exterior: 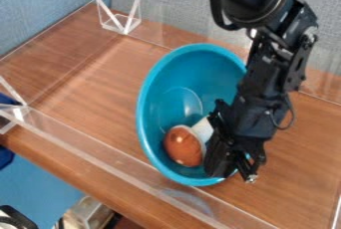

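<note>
A teal oval bowl (156, 89) stands on the wooden table, tilted-looking toward the front. Inside it lies an orange-brown round object (184, 145) with a pale part beside it. My black gripper (229, 163) reaches down over the bowl's right side, its tip low near the front right rim and beside the orange object. Whether anything is between its fingers is hidden by the dark housing.
The wooden tabletop (74, 89) is clear to the left. A white wire stand (118, 19) sits at the back left. Clear low walls edge the table, with blue cloth and metal parts beyond the front left.
</note>
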